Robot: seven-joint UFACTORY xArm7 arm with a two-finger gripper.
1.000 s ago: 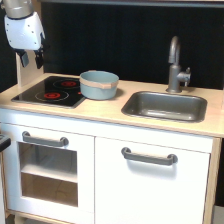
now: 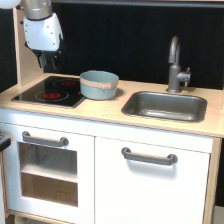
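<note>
The white arm reaches in from the top left, and its gripper (image 2: 50, 61) hangs in the air above the back of the black cooktop. Its fingers are small and dark against the black backdrop, so how far apart they stand is unclear. No object shows in its grip. A grey-blue pot (image 2: 99, 86) sits upright on the wooden counter, against the right edge of the cooktop (image 2: 40, 97). The gripper is up and to the left of the pot, apart from it.
A grey sink (image 2: 165, 105) with a dark faucet (image 2: 176, 70) fills the counter's right side. Below are an oven door (image 2: 47, 135) with a grey handle and a white cabinet door (image 2: 150, 190). Bare counter lies between pot and sink.
My gripper has moved right by a short way and slightly down. The pot, cooktop and doors look unmoved.
</note>
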